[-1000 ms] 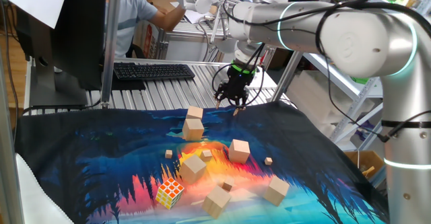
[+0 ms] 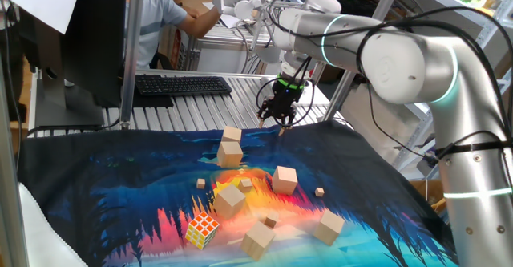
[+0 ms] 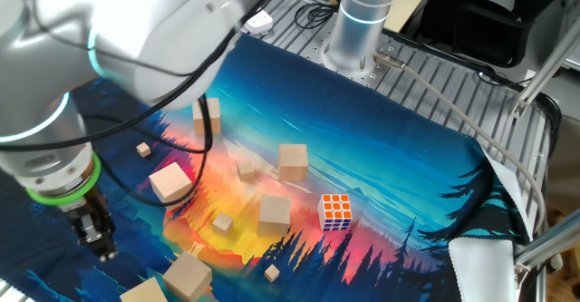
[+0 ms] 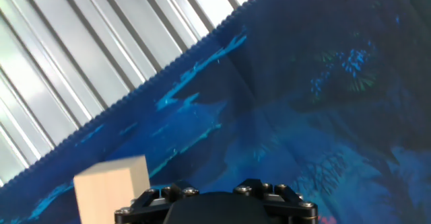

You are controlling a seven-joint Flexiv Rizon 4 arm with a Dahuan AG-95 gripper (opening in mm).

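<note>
My gripper hangs over the far edge of the patterned cloth, its two fingertips apart and nothing visible between them. In exterior view 2 the gripper is at the left, over the dark part of the cloth. A large wooden block stands to its left in exterior view 1, just behind another large block. The wrist view has one pale block at lower left, outside the fingers. A Rubik's cube with an orange-and-white top lies near the front of the cloth.
More large blocks and several small cubes are scattered over the cloth's middle. Behind the cloth lies a slatted metal table with a keyboard. A monitor stands at left. The cloth's right side is mostly bare.
The arm's elbow and forearm have swung a little to the left in exterior view 1. The gripper has barely shifted, and the blocks and Rubik's cube lie where they were.
</note>
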